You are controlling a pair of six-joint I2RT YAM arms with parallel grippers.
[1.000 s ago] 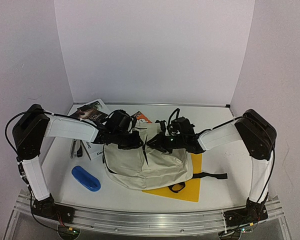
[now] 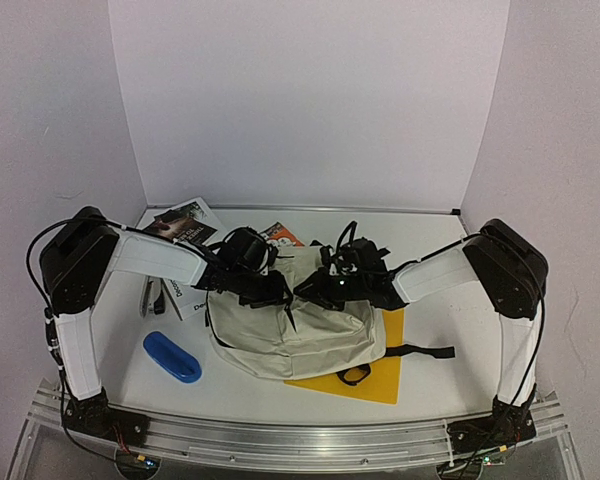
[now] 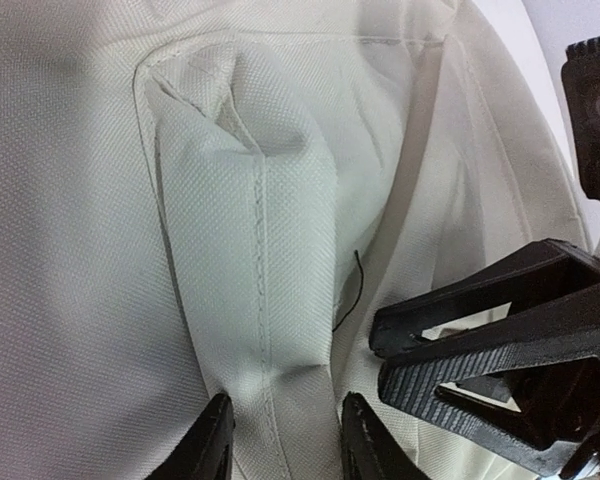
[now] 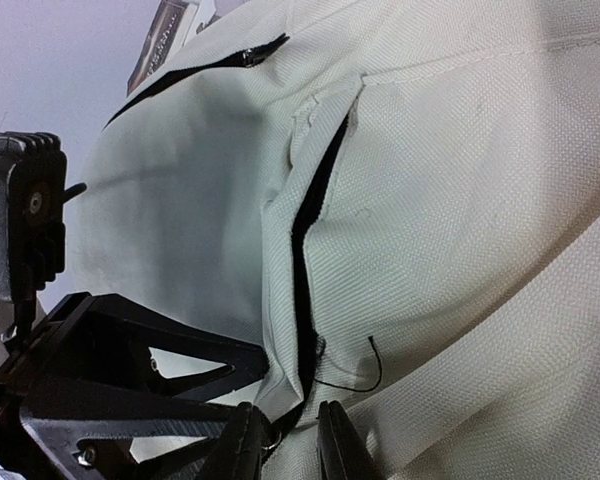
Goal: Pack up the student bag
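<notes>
The cream fabric bag (image 2: 290, 350) lies in the middle of the table with a dark zipper slit (image 4: 310, 230) down its centre. My left gripper is at the slit, its fingers part open on either side of a fabric fold (image 3: 250, 250); whether they press it is unclear. My right gripper is close opposite, low on the bag beside the slit, fingers apart, with fabric below and between them; its grip is unclear. The two grippers nearly touch.
A blue case (image 2: 171, 356) lies front left. Printed books (image 2: 185, 225) lie back left, an orange one (image 2: 283, 233) behind the bag. A yellow sheet (image 2: 370, 390) with a black strap lies under the bag's right side. The table's right side is clear.
Over the last second both arms have shifted slightly toward the front and inward, mostly the left one. The bag looks almost unchanged.
</notes>
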